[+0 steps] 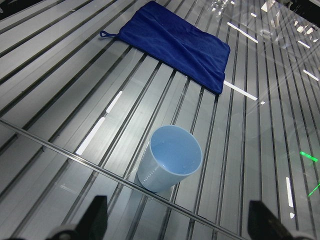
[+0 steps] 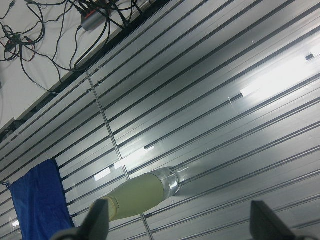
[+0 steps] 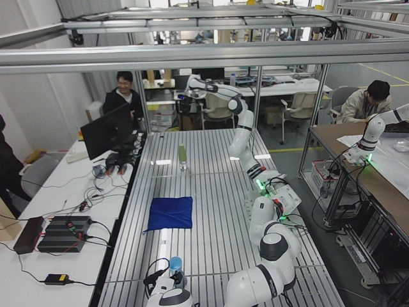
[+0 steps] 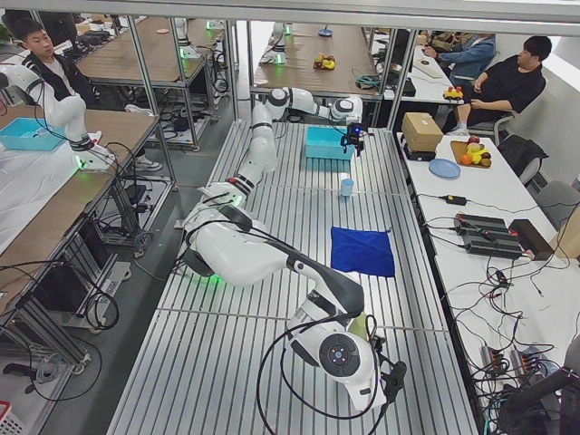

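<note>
A light blue cup [image 1: 169,157] stands upright on the slatted metal table [image 1: 70,120], just ahead of my left gripper, whose fingers are apart with nothing between them; in the camera right view that gripper [image 4: 353,143] is at the far end. A folded blue cloth [image 1: 175,40] lies beyond the cup. My right gripper is open above the table, near an upright bottle with pale green contents [image 2: 142,195], empty between its fingers.
A blue bin [image 4: 328,145] sits at the table's far end in the camera right view. A side table [image 3: 57,268] with cables, devices and a monitor runs along one edge. Much of the middle of the slatted table is clear.
</note>
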